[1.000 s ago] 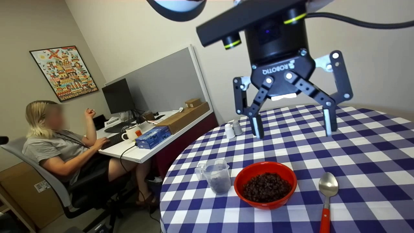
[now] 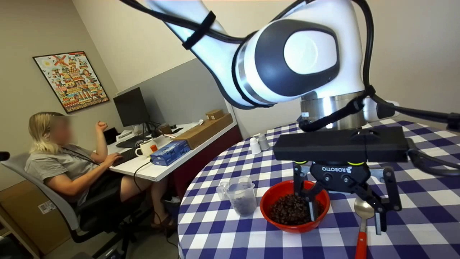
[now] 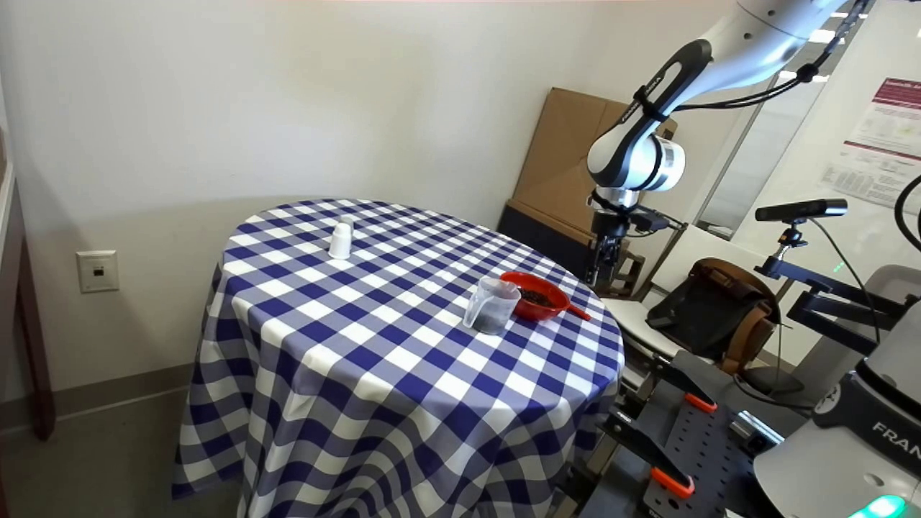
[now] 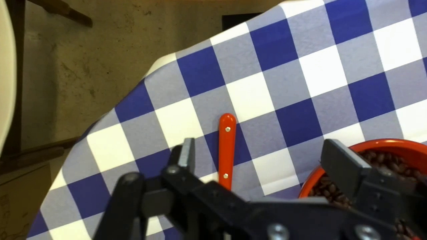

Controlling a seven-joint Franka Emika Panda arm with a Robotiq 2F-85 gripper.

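Observation:
My gripper is open, nothing between its fingers, hanging low above the table. In exterior view 1 one finger appears over the red bowl and the other to the right of the spoon. The bowl holds dark brown beans. The spoon has a steel head and a red handle; in the wrist view the handle shows between and beyond the fingers, while its head is hidden by the gripper. A clear measuring cup with dark contents stands left of the bowl.
White and grey shakers stand toward the table's far side. The checked tablecloth is bare across its middle. In the wrist view the table edge runs close beyond the spoon handle. A person sits at the desk on the left.
My gripper has come down from high above the table to the level of the bowl and spoon, shifting slightly right in exterior view 1. Bowl, cup and spoon have stayed put.

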